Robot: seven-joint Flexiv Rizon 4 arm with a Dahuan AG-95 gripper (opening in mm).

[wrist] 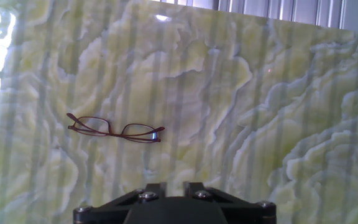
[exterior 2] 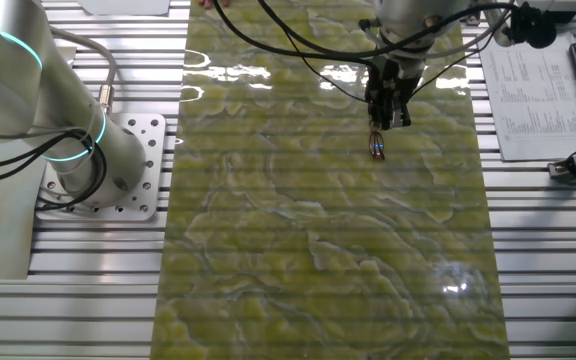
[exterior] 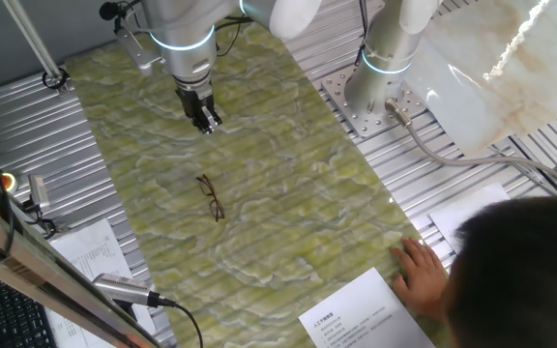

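A pair of glasses with thin dark-red frames (wrist: 112, 134) lies on the green marbled sheet (wrist: 241, 162), left of centre in the wrist view. Its temples look folded. My gripper (exterior: 211, 128) hangs above the sheet, apart from the glasses (exterior: 215, 200), which lie lower in exterior view 1. A narrow gap shows between the fingers in the wrist view, with nothing in it. From exterior view 2 the glasses (exterior 2: 377, 148) appear just below the gripper tips.
A person's hand (exterior: 421, 277) rests at the sheet's edge near a printed page (exterior: 361, 314). My own arm (exterior: 380, 77) stands on a base plate beside the sheet. A silver device (exterior: 127, 289) with a cable sits at the opposite edge. Most of the sheet is bare.
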